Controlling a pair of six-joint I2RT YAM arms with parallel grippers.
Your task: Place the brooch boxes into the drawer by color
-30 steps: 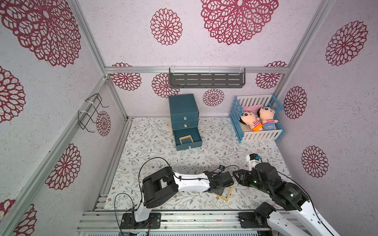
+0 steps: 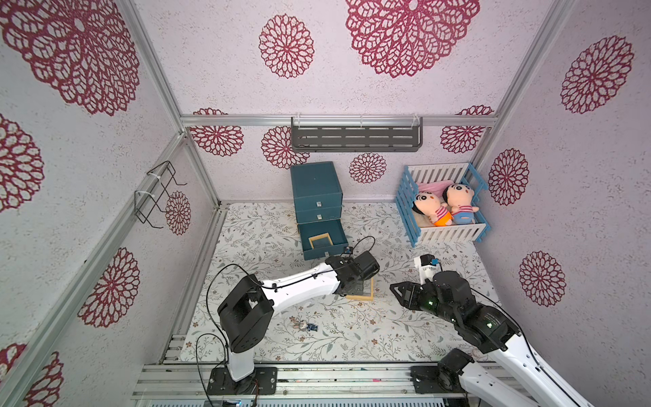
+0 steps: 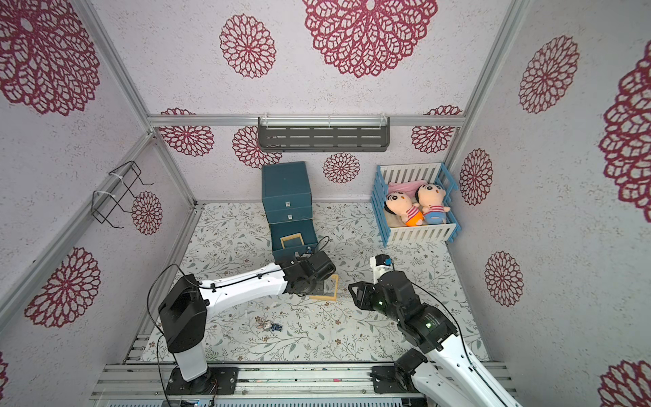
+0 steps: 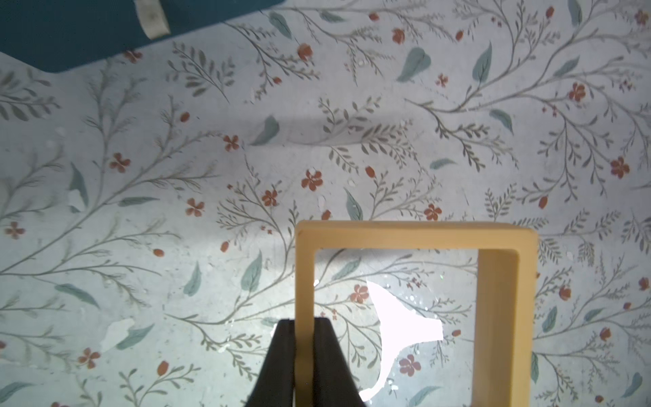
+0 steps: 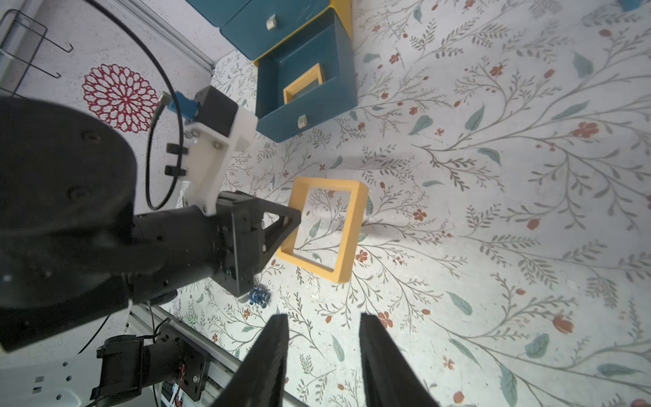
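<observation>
In the left wrist view, the yellow-framed clear brooch box (image 4: 417,235) has one side pinched between the dark fingers of my left gripper. The right wrist view shows that box (image 5: 350,230) raised over the table, in front of the cabinet. A teal drawer (image 2: 324,249) is pulled out at the bottom of the teal cabinet (image 2: 316,183). Inside it sits another yellow-framed box (image 2: 331,236). My right gripper is open above the tablecloth, its fingers apart with nothing between them.
Two small charms (image 2: 310,327) lie on the front left of the table. At the back right, a blue and white crib (image 2: 447,234) holds two dolls (image 2: 464,209). The cloth between the drawer and the crib is clear.
The right arm has shifted slightly left and back.
</observation>
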